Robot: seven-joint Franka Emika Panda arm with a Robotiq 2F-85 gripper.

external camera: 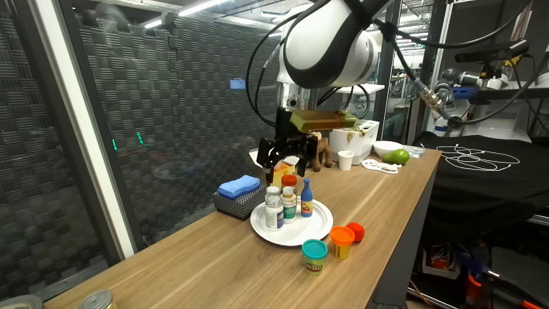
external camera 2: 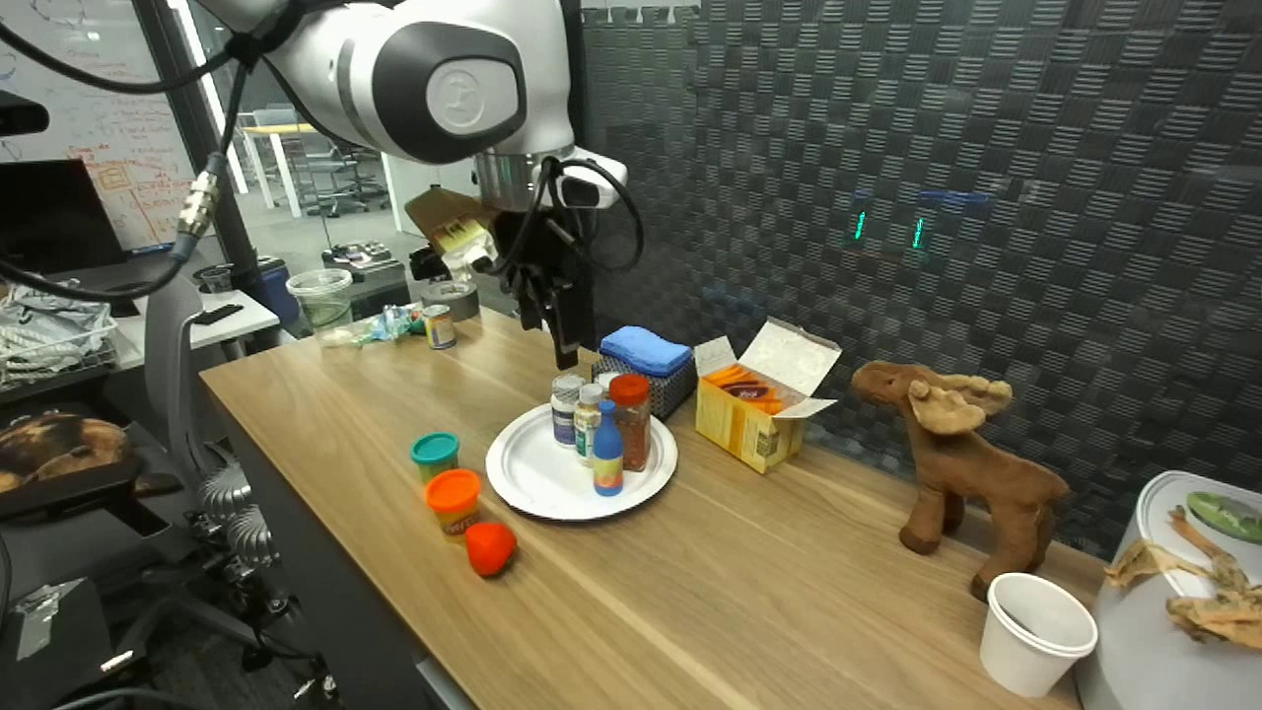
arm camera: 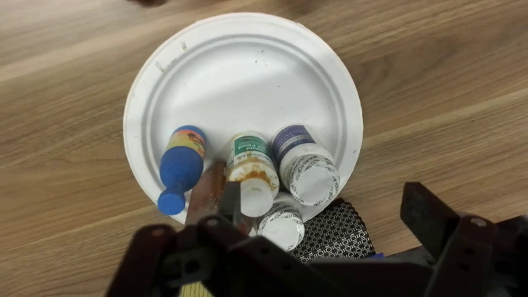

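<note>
Above the back of a white plate (external camera: 312, 232), my gripper (external camera: 287, 167) hangs open, with its fingers spread wide and nothing held. Bottles stand together on the plate. A blue bottle (arm camera: 181, 169) is at one side, a green-labelled white bottle (arm camera: 251, 163) in the middle, and a purple-labelled white bottle (arm camera: 304, 159) beside it. Behind them are another white-topped bottle (arm camera: 283, 228) and a red-lidded jar (external camera 2: 632, 424). In the wrist view one finger partly covers the jar and the green-labelled bottle's side; the other finger is over bare table.
A dark woven box (external camera: 240, 201) with a blue cloth (external camera: 239, 186) and an open yellow box (external camera 2: 750, 402) stand behind the plate. Teal-lidded (external camera: 314, 255) and orange-lidded (external camera: 342, 241) tubs and a red object (external camera 2: 488, 548) sit in front. The plate's front half is bare.
</note>
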